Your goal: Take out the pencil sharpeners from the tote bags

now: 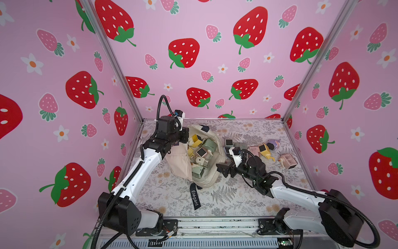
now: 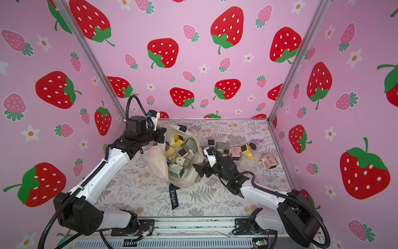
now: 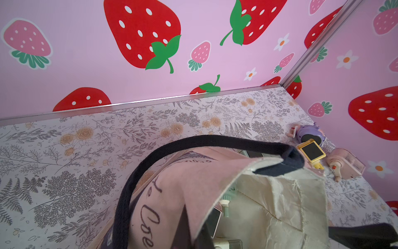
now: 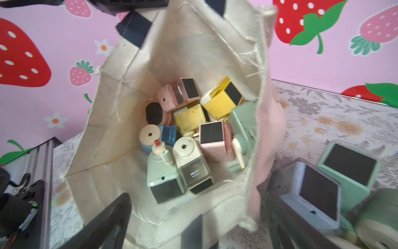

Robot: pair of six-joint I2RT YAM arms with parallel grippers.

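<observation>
The cream tote bag [image 1: 213, 178] lies open at the centre, holding several pencil sharpeners: yellow [image 4: 221, 99], pink [image 4: 215, 145], mint [image 4: 163, 182] and white [image 4: 192, 168] among them. My left gripper [image 1: 181, 137] is shut at the bag's raised left side; in the left wrist view folded fabric fills the space at its fingers. My right gripper [image 1: 224, 168] stands open at the bag's right rim, its blurred fingers low in the right wrist view, nothing between them but the view of the bag.
More sharpeners lie on the table right of the bag, including a grey one [image 4: 315, 195], a yellow one [image 1: 265, 153], a purple one [image 1: 273, 144] and a pink one [image 1: 288, 161]. The front of the table [image 1: 244, 203] is clear.
</observation>
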